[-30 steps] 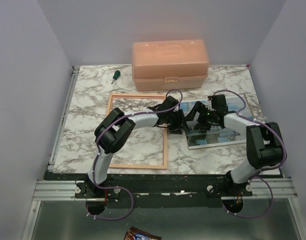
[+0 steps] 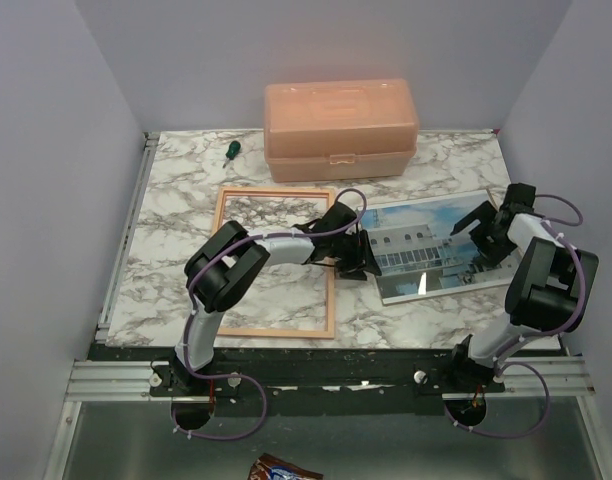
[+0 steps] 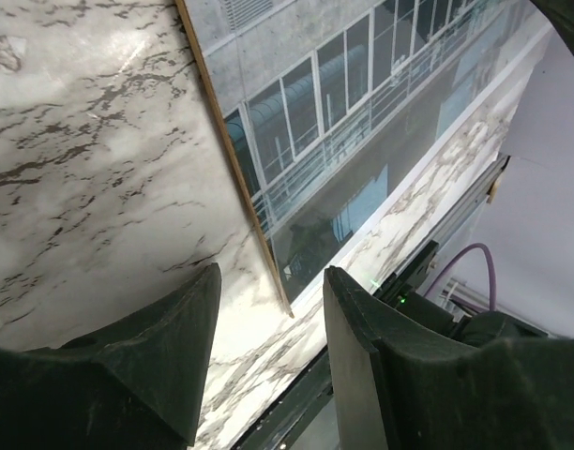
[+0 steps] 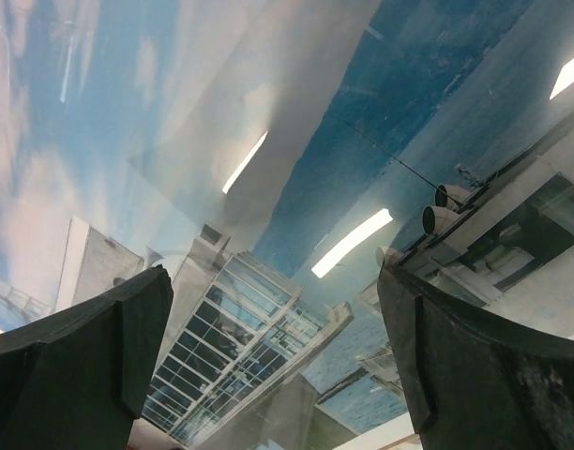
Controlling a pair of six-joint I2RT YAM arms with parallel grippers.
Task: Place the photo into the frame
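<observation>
The photo [image 2: 416, 255], a glossy building scene under blue sky, lies flat on the right of the marble table, backed by a thin board whose brown edge shows in the left wrist view. Left of it lies the empty wooden frame [image 2: 330, 305]. At the photo's left edge, my left gripper stands part open, its fingers [image 3: 198, 347] apart with no object held; the photo's corner lies just ahead of the tips. Over the photo's right part, my right gripper is open, only the printed surface [image 4: 259, 202] showing between its fingers.
A closed orange toolbox [image 2: 341, 130] stands at the back, right behind the frame and photo. A green screwdriver [image 2: 232, 151] lies at the back left. The table's left side is otherwise bare. A grey wall [image 2: 576, 150] rises close to my right arm.
My right gripper has travelled right, from the photo's left part to its right part. The photo has shifted slightly right and toward the front. My left arm has barely moved.
</observation>
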